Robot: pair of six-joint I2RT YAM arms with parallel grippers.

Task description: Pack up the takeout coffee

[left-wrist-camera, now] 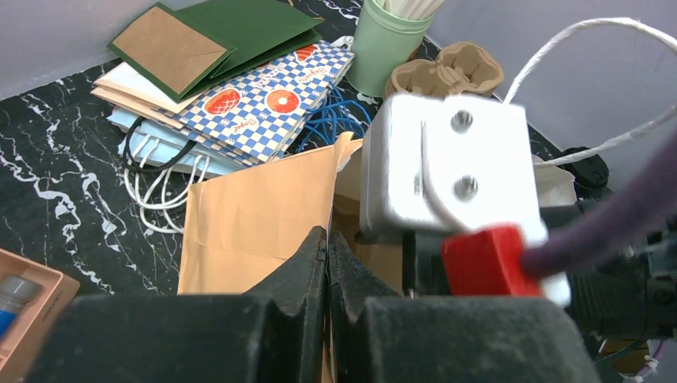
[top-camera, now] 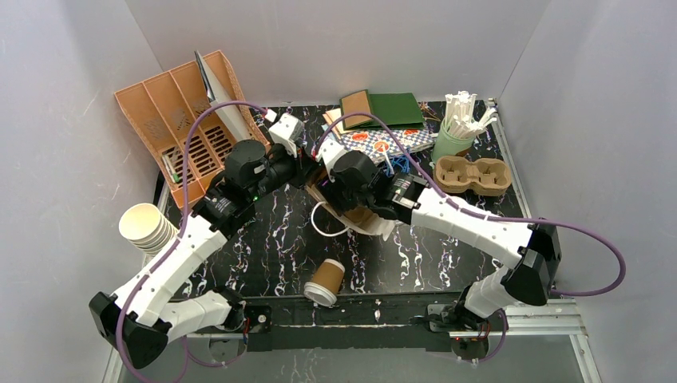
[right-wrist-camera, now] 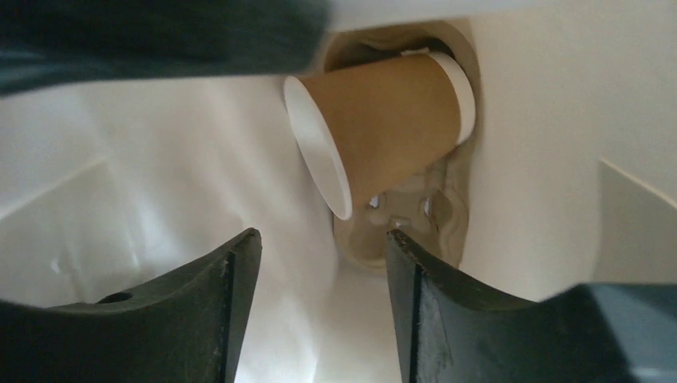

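A kraft paper bag (top-camera: 359, 220) stands open mid-table under both arms. My left gripper is shut on the bag's upright top edge (left-wrist-camera: 255, 207). My right gripper is part open, down inside the bag, nothing between its fingers. Below it a brown cup (right-wrist-camera: 379, 120) with white rim lies on its side in a moulded carrier (right-wrist-camera: 419, 227) at the bag's bottom. A second lidded brown cup (top-camera: 327, 277) lies on its side at the table's front edge.
Folded bags (top-camera: 379, 140), a straw pot (top-camera: 452, 144) and a spare carrier (top-camera: 472, 175) are at the back right. An orange organiser (top-camera: 164, 112) and stacked cups (top-camera: 146, 225) stand left.
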